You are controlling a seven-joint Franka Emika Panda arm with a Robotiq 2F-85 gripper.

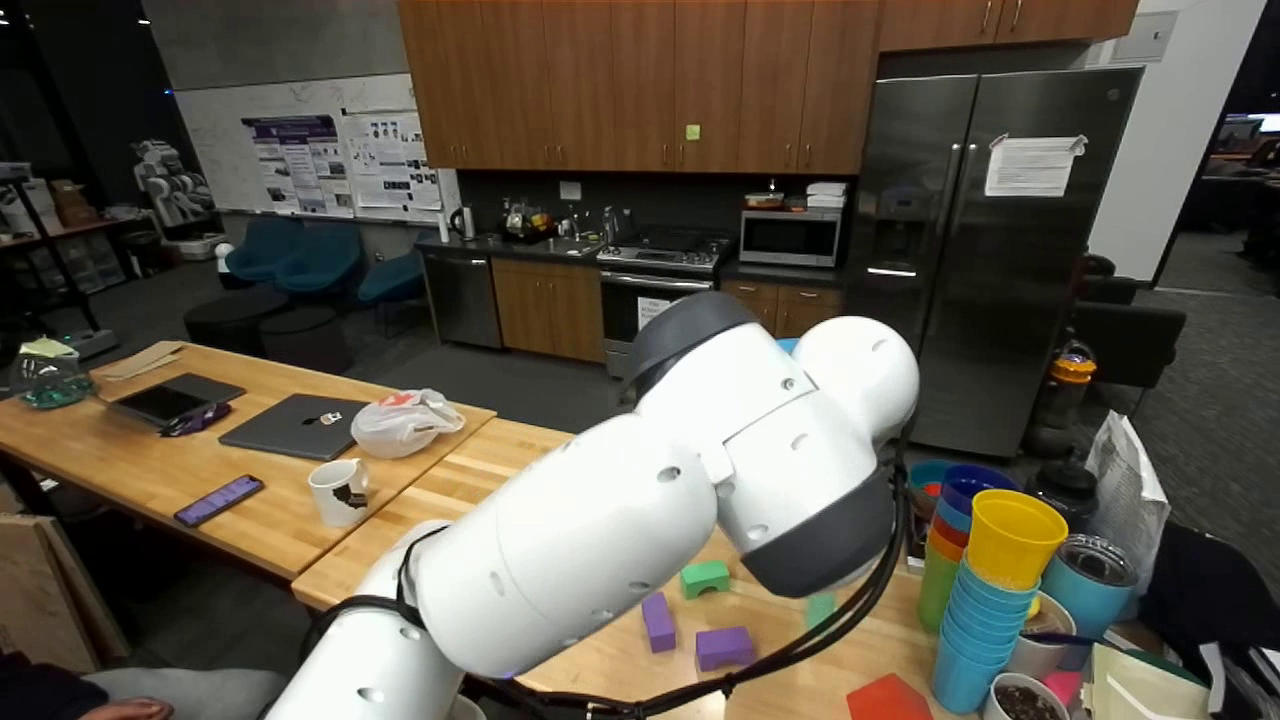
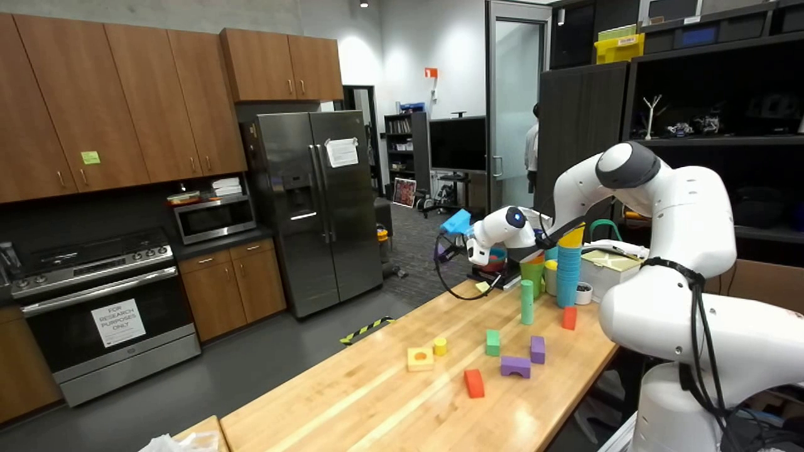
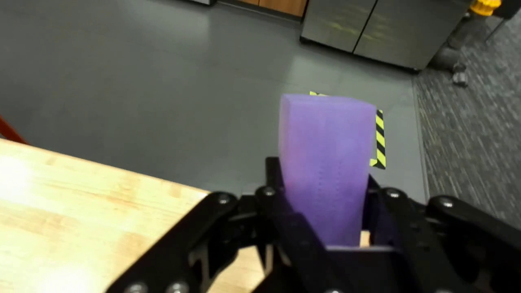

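A purple rectangular block stands out from my gripper, whose black fingers are shut on its lower part. In exterior view 2 the held block is small, near the blue piece at the arm's end, and the gripper hangs above the table's far edge. From exterior view 1 the gripper is hidden behind the white arm. On the table rest a purple arch, another purple block, a green arch block, a red block, a yellow cylinder and a yellow square with a round hole.
A green cylinder stands upright near stacked blue cups and other containers at the table's far end. A red piece lies near those cups. Bare tabletop stretches along the near part. Beyond the table edge is grey floor.
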